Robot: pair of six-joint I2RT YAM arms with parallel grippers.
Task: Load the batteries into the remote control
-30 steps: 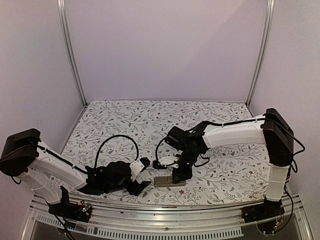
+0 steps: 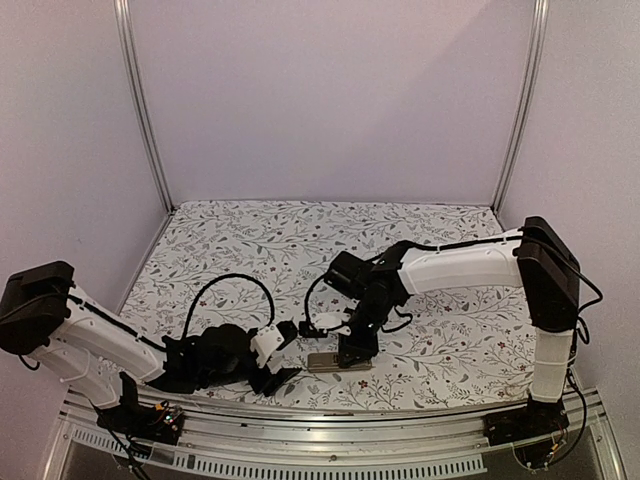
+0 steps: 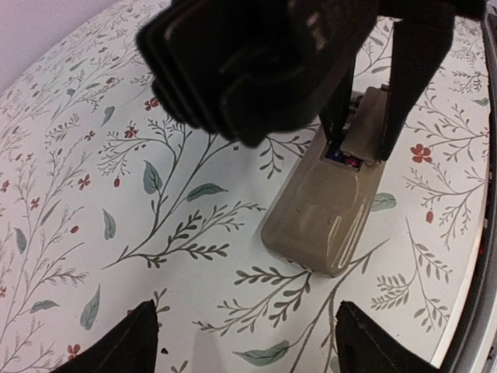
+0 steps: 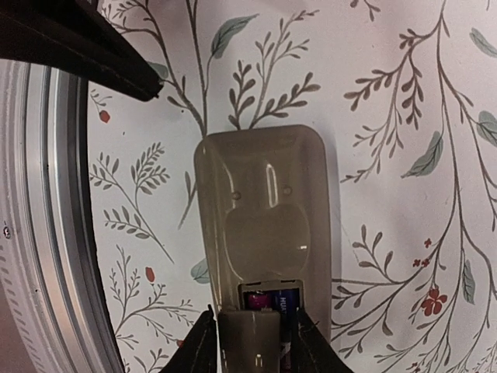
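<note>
The brownish remote control (image 4: pixel 264 167) lies face down on the patterned table, its battery bay partly uncovered. Inside the bay a purple-red battery (image 4: pixel 258 299) and a dark blue battery (image 4: pixel 288 300) show side by side. The battery cover (image 4: pixel 250 342) sits askew over the bay, shifted to one side and back from its front edge. My right gripper straddles the cover with parted fingers; one touches its edge, and a gap shows at the other. Left of the remote, my left gripper stands open and empty, its dark fingers (image 3: pixel 128 342) low in its view.
A metal rail (image 2: pixel 330 425) runs along the table's front edge, close to the remote. Behind both arms the patterned tabletop (image 2: pixel 330 225) is clear. The right gripper's body (image 3: pixel 233 70) hangs near the left gripper.
The left arm has moved slightly.
</note>
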